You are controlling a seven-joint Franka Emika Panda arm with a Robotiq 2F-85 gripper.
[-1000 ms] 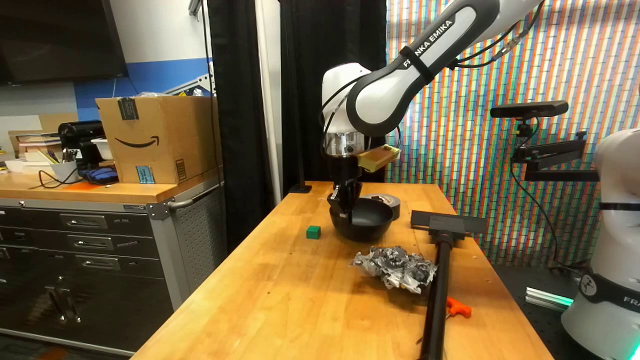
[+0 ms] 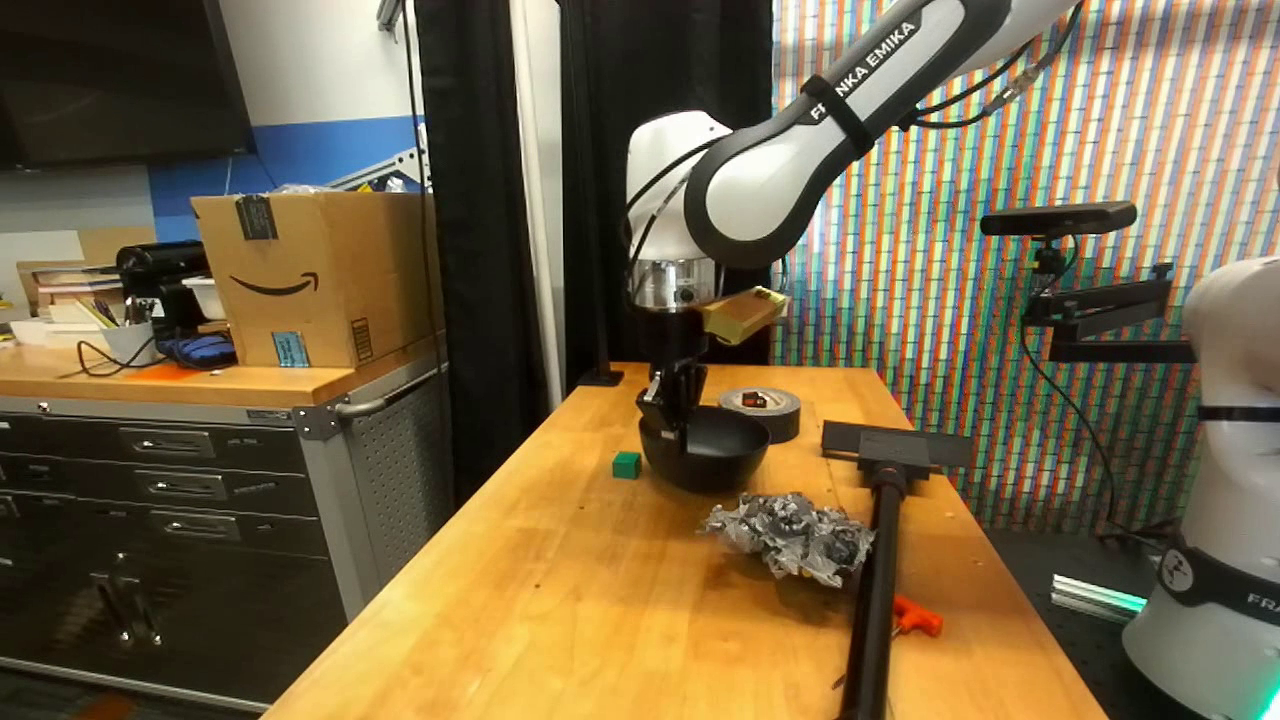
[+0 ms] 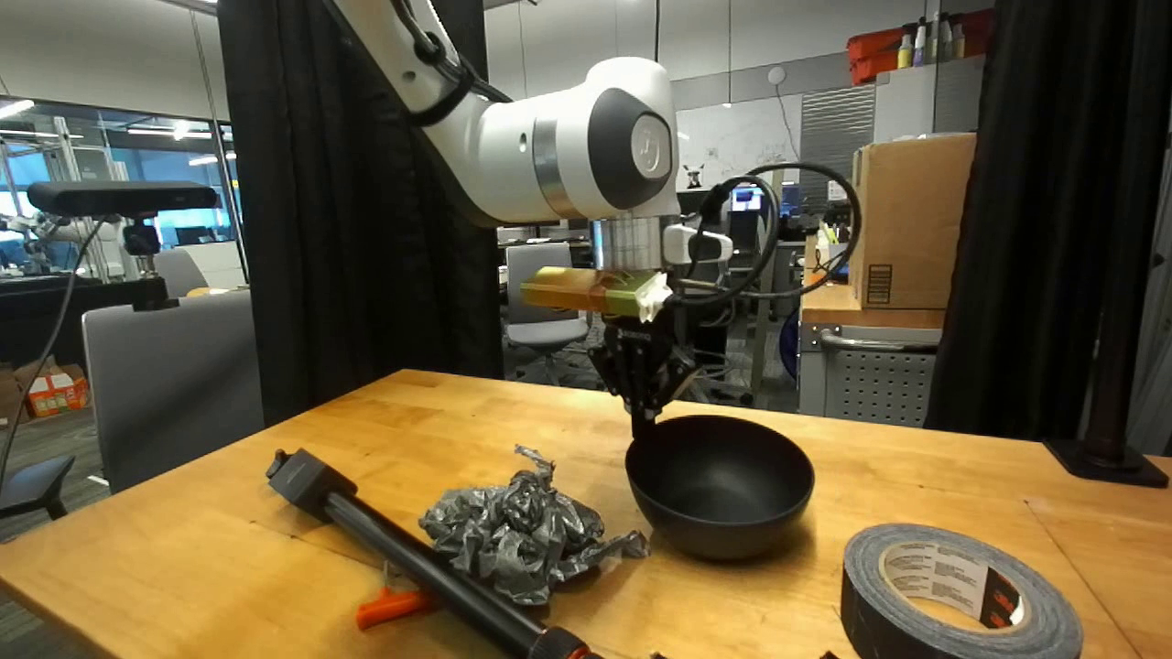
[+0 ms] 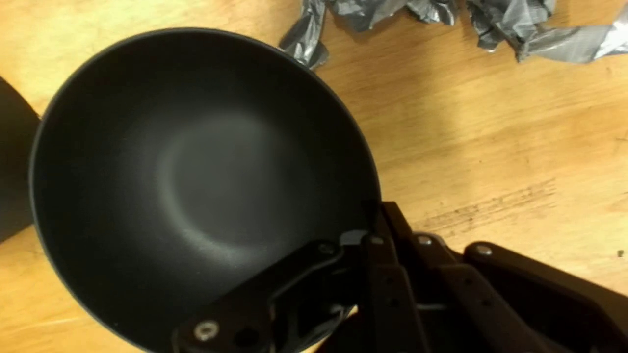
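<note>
The black bowl (image 2: 723, 462) is upright near the far part of the table, its inside looking empty in the wrist view. My gripper is shut on the bowl's rim, with one finger inside the wall and the other outside. In exterior view 2 the gripper (image 3: 643, 426) comes down on the rim's far left side. Whether the bowl's base touches the table cannot be told. A small green cube (image 2: 626, 464) sits just left of the bowl in exterior view 1.
Crumpled grey tape (image 2: 792, 536) lies close to the bowl. A roll of duct tape (image 3: 873, 593) stands on the bowl's other side. A long black stand (image 2: 882, 552) and an orange-handled tool (image 2: 918, 618) lie along one edge. Table space (image 2: 540, 600) at the front left is clear.
In exterior view 1, my gripper and the bowl have moved left together, toward the green cube, and the bowl looks slightly larger. The cube, crumpled tape and stand have stayed put.
</note>
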